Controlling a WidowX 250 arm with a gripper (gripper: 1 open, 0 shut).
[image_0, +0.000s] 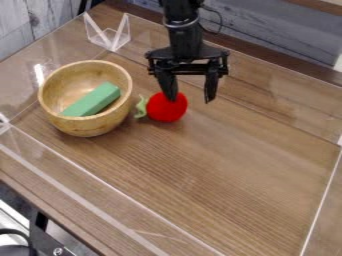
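A black gripper (187, 76) hangs from the top centre with its fingers spread open, just above and partly over a red round object with a green leafy top (167, 110), which looks like a toy tomato or strawberry. Whether the fingers touch it cannot be told. To the left stands a tan bowl (96, 125) with a green block (92, 100) lying in it.
The wooden table (241, 180) is clear to the right and in front. A clear plastic object (107, 30) lies at the back left. A grey wall and the table's edges border the scene.
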